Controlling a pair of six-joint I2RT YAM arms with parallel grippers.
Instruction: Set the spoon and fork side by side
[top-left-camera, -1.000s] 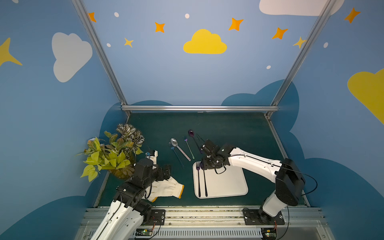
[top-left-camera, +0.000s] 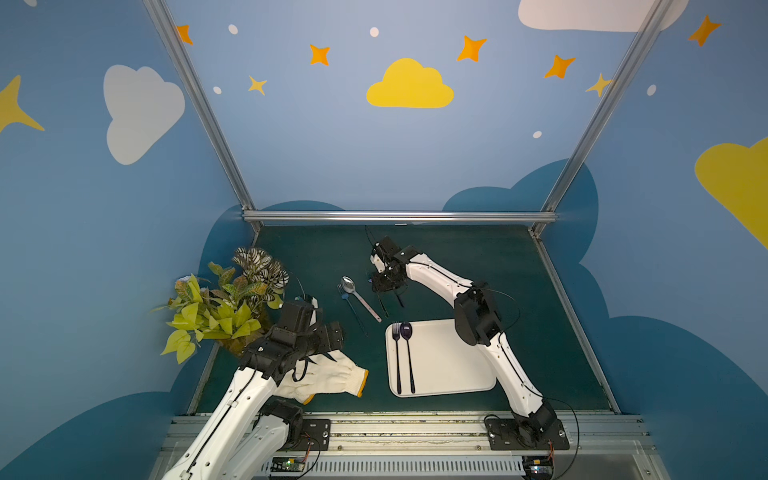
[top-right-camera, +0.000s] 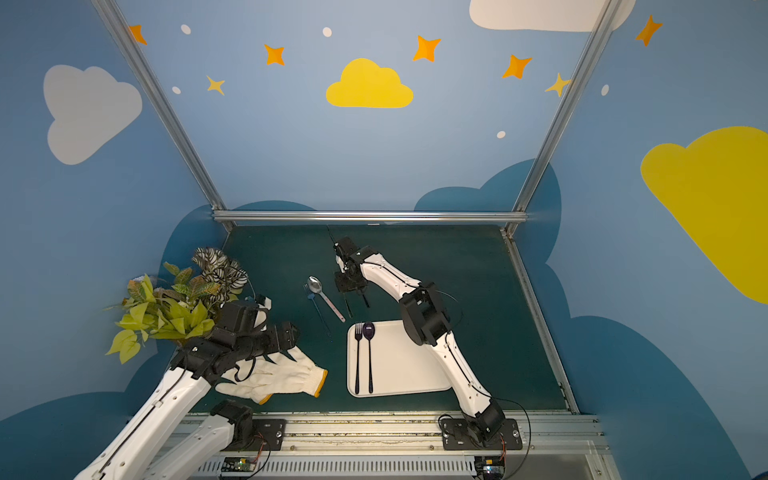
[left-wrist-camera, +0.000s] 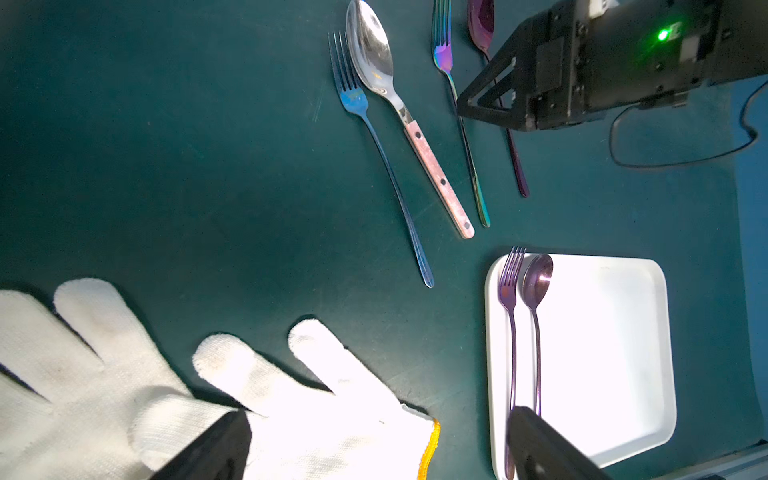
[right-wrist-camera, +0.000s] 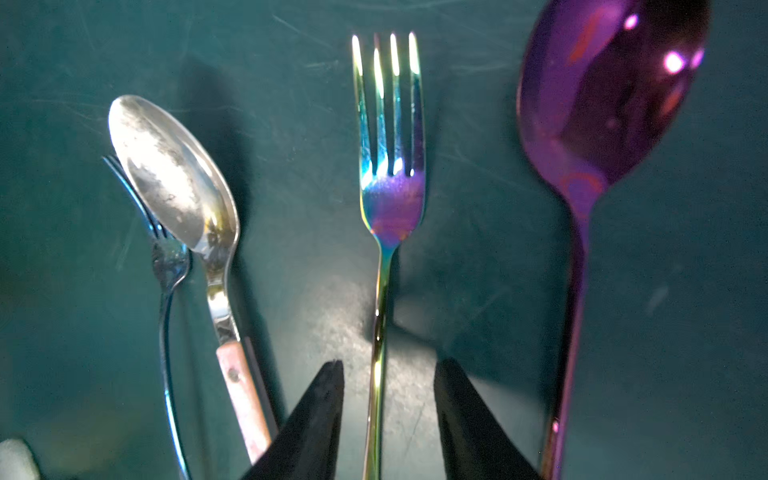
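Observation:
On the table lie a blue fork (left-wrist-camera: 353, 100), a silver spoon with pink handle (left-wrist-camera: 436, 176), a rainbow fork (right-wrist-camera: 392, 196) and a purple spoon (right-wrist-camera: 608, 96). My right gripper hangs over the rainbow fork, its tips apart either side of the handle, not visibly gripping it. A dark fork (left-wrist-camera: 508, 288) and spoon (left-wrist-camera: 537, 280) lie side by side on the white tray (left-wrist-camera: 608, 352). My left gripper is open, above the gloves and table left of the tray.
Leafy plants (top-left-camera: 208, 312) fill the left side. White gloves (top-right-camera: 288, 372) lie at the front left. The back right of the table is clear; my right arm runs past the right side of the tray toward the back.
My right gripper has moved from above the tray back and leftward over the upper cutlery. My left arm shifted slightly away from the front edge earlier and is now nearly still.

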